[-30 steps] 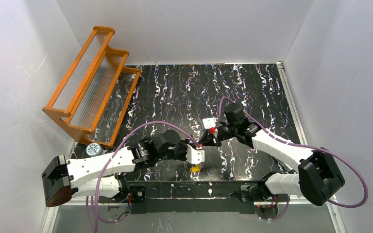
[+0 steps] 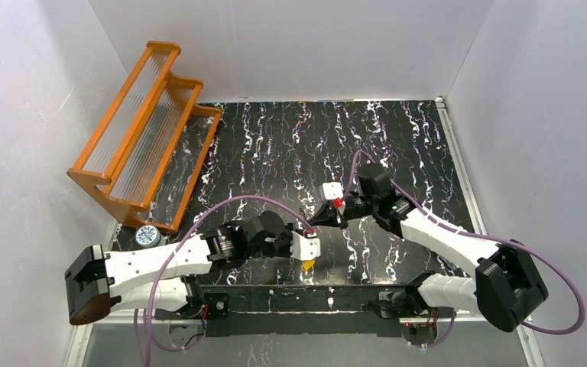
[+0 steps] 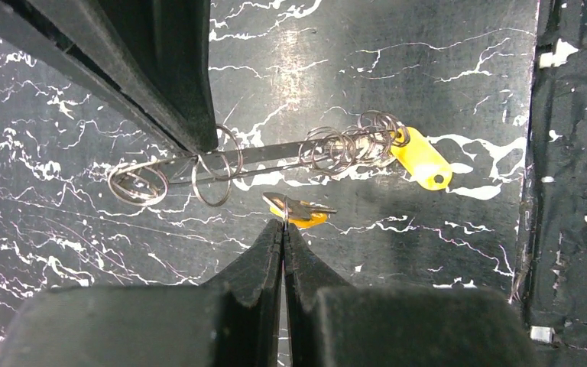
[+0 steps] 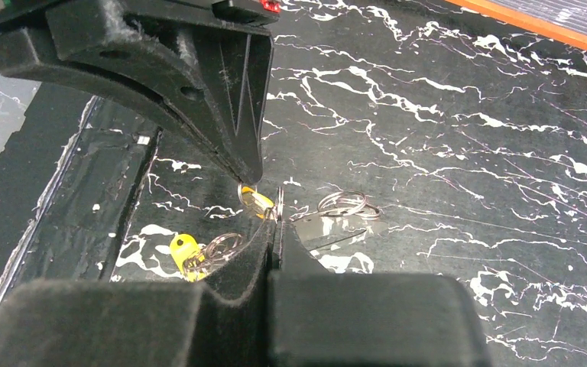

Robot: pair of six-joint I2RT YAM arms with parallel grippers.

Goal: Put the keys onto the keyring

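In the left wrist view my left gripper is shut, with a thin wire loop at its tips and a small yellow-and-metal key [image 3: 299,209] just beyond them. The right wrist view shows this key [image 4: 257,200] hanging under the left fingers [image 4: 246,157]. Opposite, my right gripper is shut on a thin metal ring [image 4: 280,197]. Seen from the left wrist, the ring [image 3: 212,200] forms overlapping loops below the right fingers [image 3: 191,122]. Key and ring look apart; whether anything links them cannot be told.
Beneath the grippers, a flat grey strip [image 3: 271,153] lies on the marbled table with coiled rings [image 3: 344,147] and a yellow tag [image 3: 423,159] at one end. A wooden rack [image 2: 147,126] and a round tin [image 2: 148,235] stand to the left. The table's back is clear.
The right gripper has shifted slightly right and the left gripper slightly left, so they stand a little farther apart. Nothing else has visibly moved.
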